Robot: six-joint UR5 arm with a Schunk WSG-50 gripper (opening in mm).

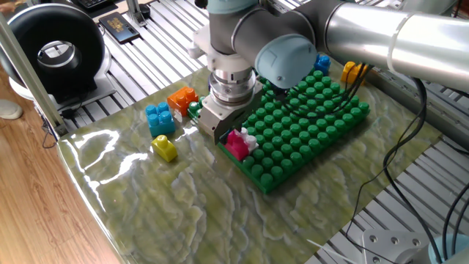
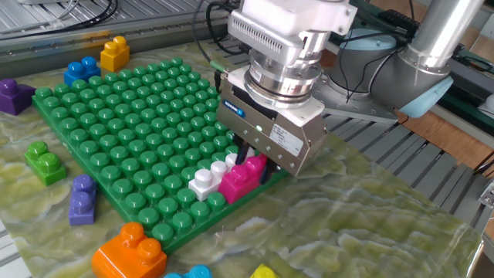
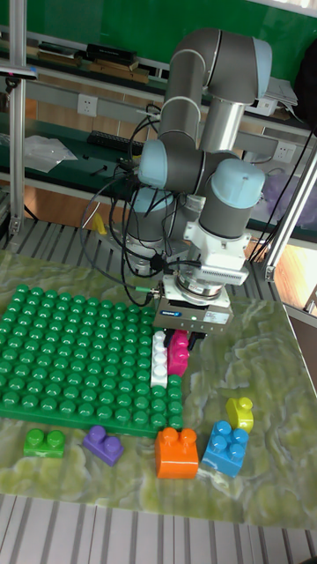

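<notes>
The pink brick (image 2: 241,181) is at the near edge of the green baseplate (image 2: 116,131), beside a row of white bricks (image 2: 204,182). My gripper (image 2: 255,160) is low over it, shut on its rear part, one dark finger on each side. In exterior view 3 the pink brick (image 3: 178,355) runs alongside the white one (image 3: 159,362), close against it and slightly tilted. The gripper body hides the fingertips in exterior view 1, where the pink brick (image 1: 236,146) shows just below it. Whether the brick is fully seated on the studs cannot be made out.
Loose bricks lie around the plate: orange (image 3: 176,453), light blue (image 3: 225,448), yellow (image 3: 240,413), purple (image 3: 102,445) and green (image 3: 44,442). Dark blue (image 2: 82,72) and amber (image 2: 115,53) ones stand beyond the far side. Bare marbled tabletop (image 1: 190,213) extends in front.
</notes>
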